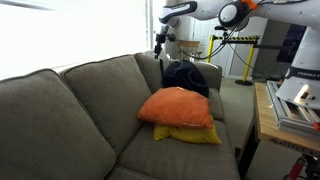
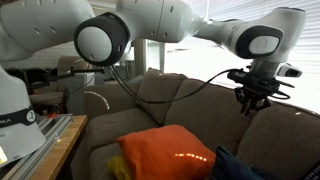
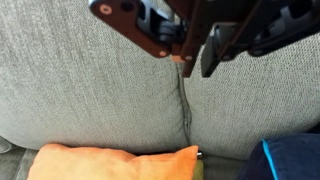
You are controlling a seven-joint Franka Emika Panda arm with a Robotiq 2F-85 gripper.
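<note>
My gripper (image 2: 254,101) hangs high over the couch, in front of its backrest. In the wrist view its dark fingers (image 3: 210,58) point down towards the seam between two grey back cushions. A narrow gap shows between them, but I cannot make out any object there. An orange pillow (image 1: 177,107) lies on the seat, partly covering a yellow one (image 1: 188,134). Beyond them a dark blue pillow (image 1: 185,76) leans against the backrest. The orange pillow (image 3: 112,163) and the dark blue pillow (image 3: 295,158) also show low in the wrist view, well apart from the fingers.
The grey couch (image 1: 52,125) runs along the window. A wooden table edge (image 1: 262,128) stands across from the seat, near the arm's base. The near seat and backrest are bare. A yellow-black barrier (image 1: 232,40) stands in the background.
</note>
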